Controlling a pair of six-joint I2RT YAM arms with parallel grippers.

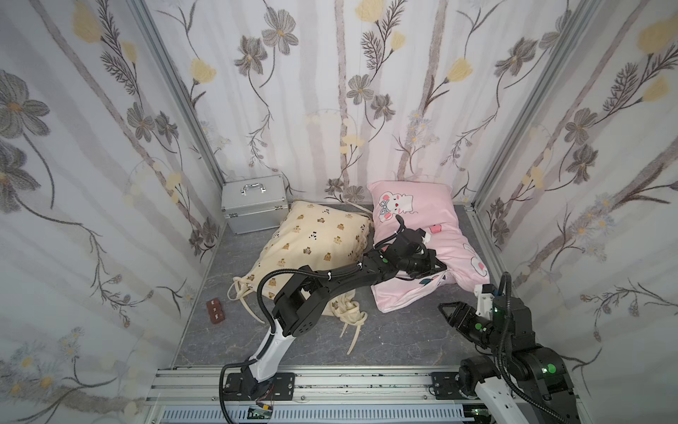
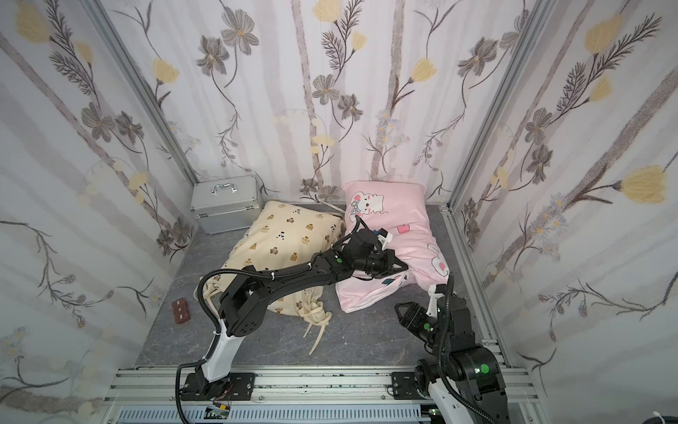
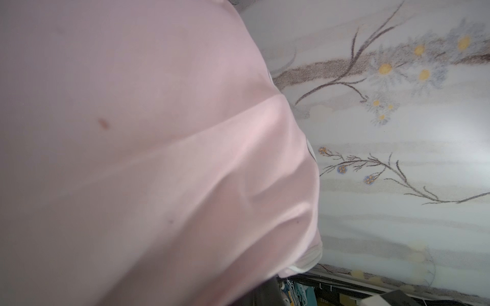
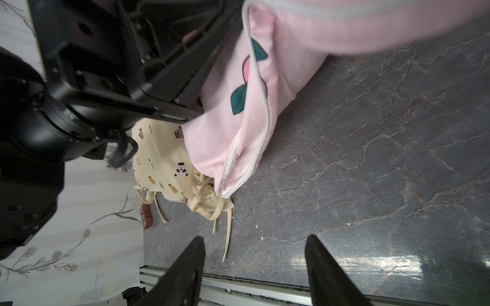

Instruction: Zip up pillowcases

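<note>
The pink pillow [image 1: 416, 212] lies at the back right, its front part rucked up and bent. My left gripper [image 1: 439, 267] is shut at that raised front part, against the cloth; whether any cloth is between its fingers is hidden. Pink cloth [image 3: 153, 127] fills much of the left wrist view, where no fingers show. In the right wrist view, the pillowcase's white-edged seam [image 4: 266, 109] hangs down to a corner, with a narrow slit beside it. A zipper pull cannot be made out. My right gripper stands open and empty over the floor, apart from the pillow.
A cream pillow [image 1: 317, 236] with loose ties [image 1: 349, 311] lies left, under the left arm. Behind it stands a silver case [image 1: 254, 205]. A small brown object [image 1: 215, 311] rests at the left. Grey floor [image 1: 402, 339] is clear in front of the pink pillow.
</note>
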